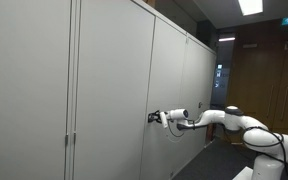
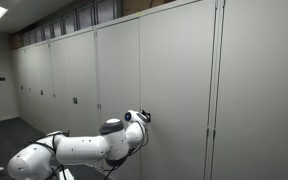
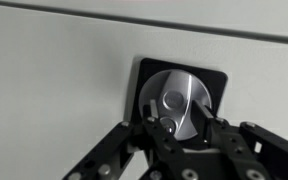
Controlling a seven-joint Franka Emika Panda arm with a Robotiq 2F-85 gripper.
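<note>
A round silver turn handle (image 3: 177, 95) set in a black square plate (image 3: 216, 84) fills the middle of the wrist view, mounted on a pale cabinet door (image 3: 59, 80). My gripper is shut on the handle's lower part, with a dark finger on either side of it. The fingers partly cover the lower edge of the plate. In exterior view 1 the gripper (image 1: 154, 117) meets the door front beside a vertical seam, at about the middle of its height. Exterior view 2 shows the gripper (image 2: 146, 115) against the same door, its contact too small to make out.
Tall grey cabinet doors (image 1: 109, 90) form a flat wall on both sides of the arm. Other handles (image 2: 75, 100) stand out along the row. Open floor (image 1: 219, 160) shows around the arm's base at the right.
</note>
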